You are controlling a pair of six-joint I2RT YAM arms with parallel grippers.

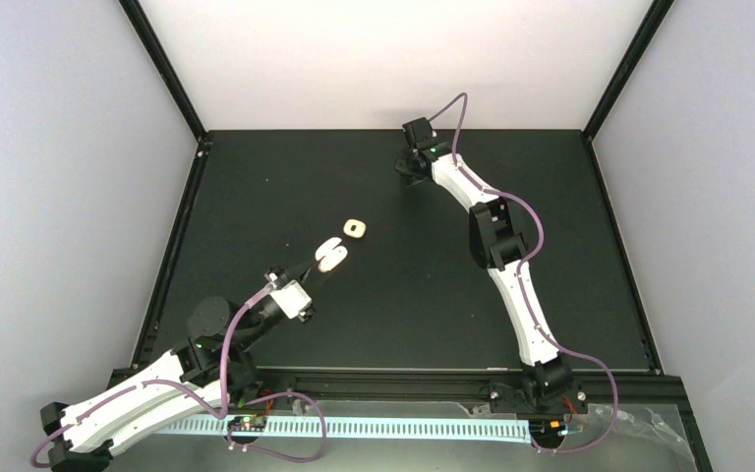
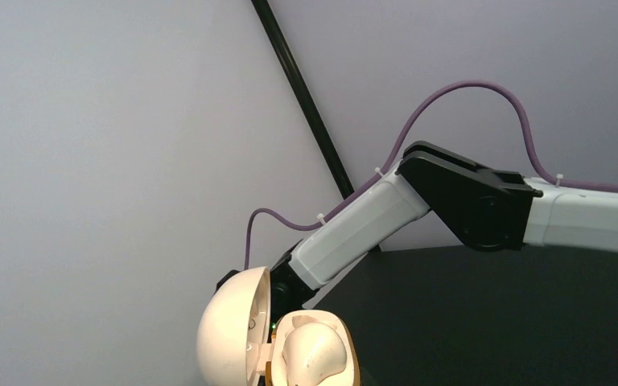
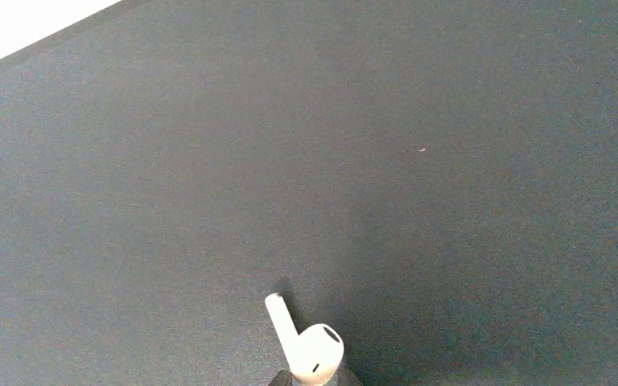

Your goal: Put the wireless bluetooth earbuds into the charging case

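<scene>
The cream charging case [image 1: 332, 258], lid open, is held in my left gripper [image 1: 310, 271]; in the left wrist view its lid [image 2: 224, 330] stands beside the body [image 2: 315, 354], which shows a rounded earbud-shaped piece inside. My right gripper [image 1: 411, 169] is low at the back of the mat. In the right wrist view a white earbud [image 3: 314, 358] lies at the bottom edge, between the tips of that gripper's fingers, which are partly visible; whether they grip it is unclear.
A small cream square piece [image 1: 354, 228] lies on the black mat [image 1: 383, 305] right of the case. White walls surround the mat, and much of its middle is clear.
</scene>
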